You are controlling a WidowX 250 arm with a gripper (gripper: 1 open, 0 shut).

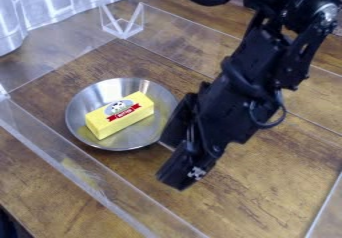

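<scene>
A yellow box (111, 119) with a red label lies in a round metal pan (147, 137) on the wooden table. My black gripper (181, 157) hangs low just right of the pan, apart from the box. The view shows nothing clearly held in it; its fingers are dark and partly hidden by its body.
Clear plastic walls (60, 167) edge the work area at left and right, with a small clear stand (120, 22) at the back left and a white curtain (40, 7) behind. Bare wood (254, 192) lies at the front right.
</scene>
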